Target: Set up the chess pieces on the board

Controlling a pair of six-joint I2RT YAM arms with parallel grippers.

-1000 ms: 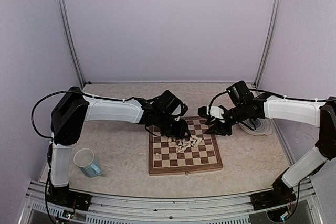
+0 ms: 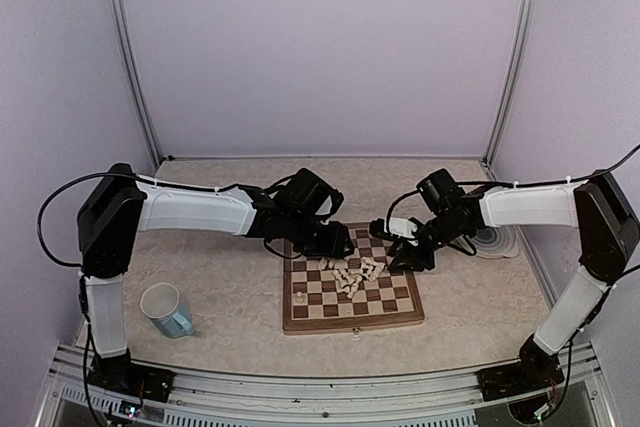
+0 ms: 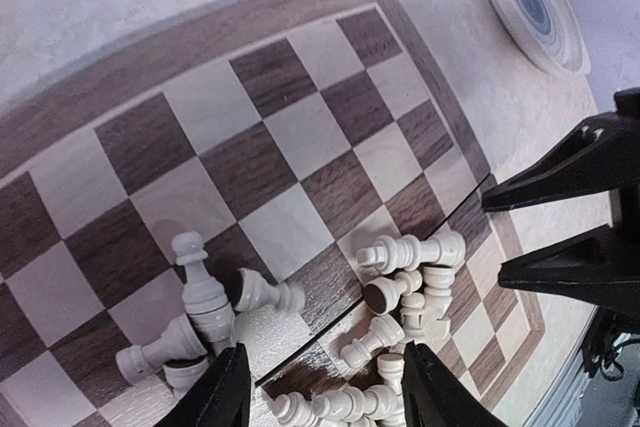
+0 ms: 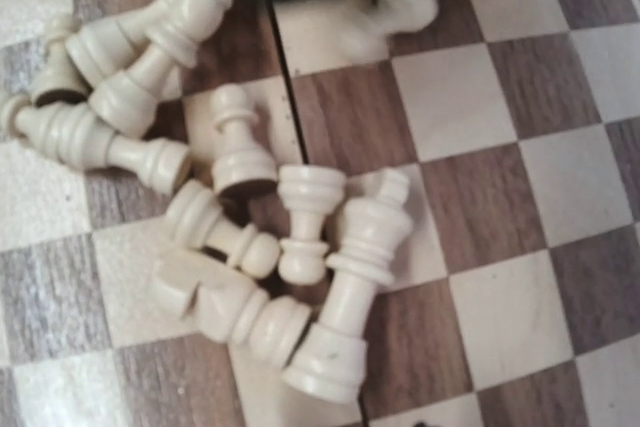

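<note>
White chess pieces (image 2: 349,281) lie tumbled in a heap around the middle of the chessboard (image 2: 360,325). One small piece (image 2: 299,296) is apart from them at the board's front left. In the left wrist view, my left gripper is open over the heap, with several pieces visible below its gap. My right gripper shows there too, its fingers (image 3: 565,169) spread over the board's edge with nothing between them. A king-like piece (image 4: 355,277) lies on its side in the right wrist view, where the right fingers are almost wholly out of frame.
To the left of the board stands a light blue mug (image 2: 167,311). A stack of pale round dishes (image 2: 500,242) is at the right, partly behind the right arm. Many squares along the board's front and right are bare.
The right gripper has come left and nearer to the front, closer to the heap.
</note>
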